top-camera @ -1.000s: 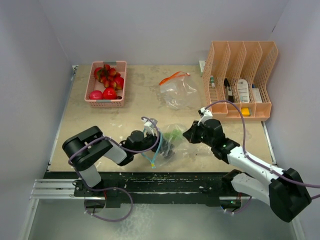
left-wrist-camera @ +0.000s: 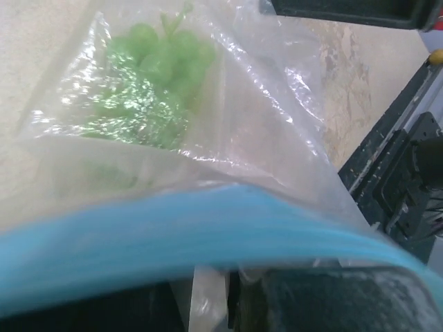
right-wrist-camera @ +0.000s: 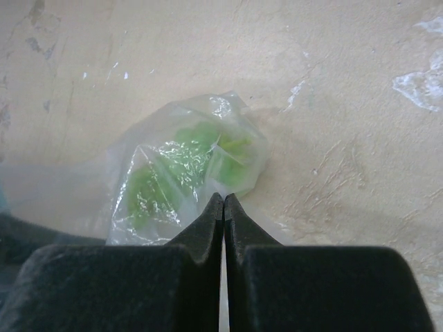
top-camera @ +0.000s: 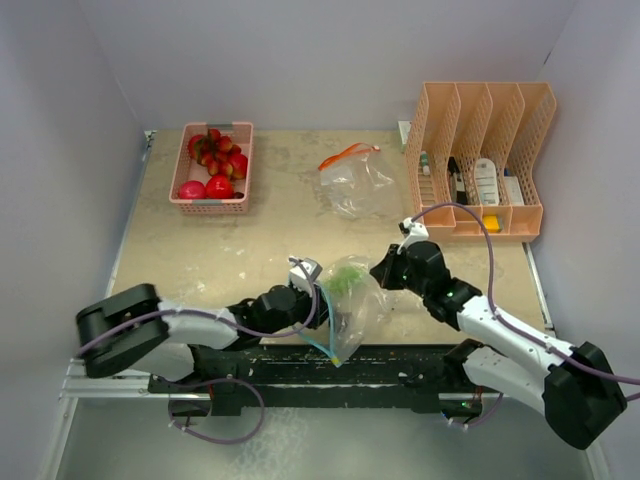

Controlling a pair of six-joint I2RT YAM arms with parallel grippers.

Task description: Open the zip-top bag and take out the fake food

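A clear bag with a blue zip edge (left-wrist-camera: 235, 214) lies at the front middle of the table, and green fake grapes (left-wrist-camera: 156, 76) show through its plastic. My left gripper is shut with a fold of the clear bag between its fingers, just below the blue edge. At the bag's other end, my right gripper is shut, its tips over the plastic beside the grapes (right-wrist-camera: 183, 166). Whether any film is pinched between the right fingertips I cannot tell. In the top view, the bag (top-camera: 350, 310) spans the gap between both grippers.
Behind lies an empty clear bag (top-camera: 360, 185) with an orange-red zip. A pink basket (top-camera: 212, 207) of red fake food stands at the back left. The peach organizer (top-camera: 480, 228) occupies the back right. Bare table lies left of centre.
Over the last second, my left gripper came toward the front edge, and the blue zip edge shifted frontward with it. The right arm barely moved.
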